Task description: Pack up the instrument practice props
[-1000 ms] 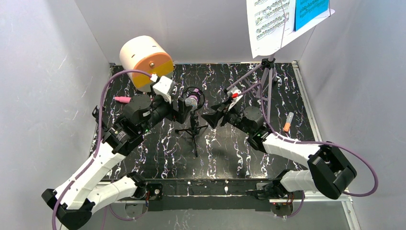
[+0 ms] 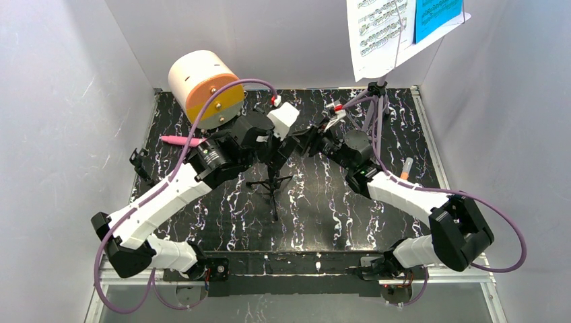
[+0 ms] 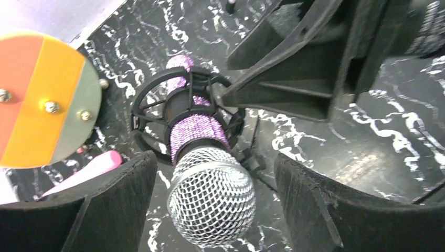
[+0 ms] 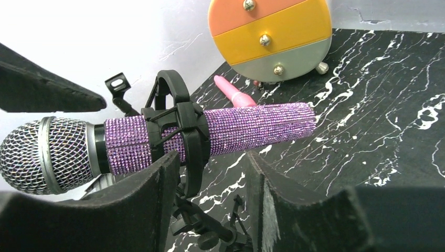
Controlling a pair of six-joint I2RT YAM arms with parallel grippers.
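The microphone has a silver mesh head [image 3: 212, 205] and a purple glittery handle [image 4: 257, 126]. It sits through a round black holder [image 4: 191, 139] on a small tripod stand [image 2: 271, 184]. My left gripper is open, its fingers spread on either side of the mesh head, apparently not touching it. My right gripper is part open near the holder, one finger overlapping it in view; contact cannot be told. In the top view the grippers' own arms hide the microphone.
A cream drum-like prop [image 2: 202, 77] stands at the back left, beside a pink stick [image 2: 180, 140]. A music stand with sheet music [image 2: 380, 33] rises at the back right. An orange-ended item [image 2: 406, 168] lies on the right. The front middle of the black mat [image 2: 310, 225] is free.
My left arm has swung right and covers the microphone, which showed beside its gripper before. My right gripper has shifted slightly toward the holder. The two grippers now nearly meet.
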